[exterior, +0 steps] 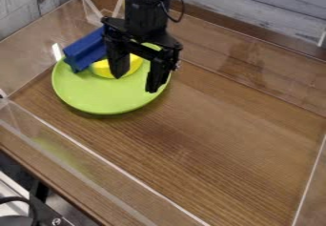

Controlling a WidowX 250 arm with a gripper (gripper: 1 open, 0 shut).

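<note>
The black gripper [137, 66] is over the green plate [91, 95], its two dark fingers pointing down on either side. A yellow object [102, 69] lies on the plate, partly behind the gripper's left finger. A blue block [83, 45] rests at the plate's back left edge, left of the gripper. I cannot see clearly whether anything is between the fingers.
The wooden tray floor [230, 154] is bare to the right and front. Clear side walls border it, with white boards along the back. A black cable shows at the lower left corner.
</note>
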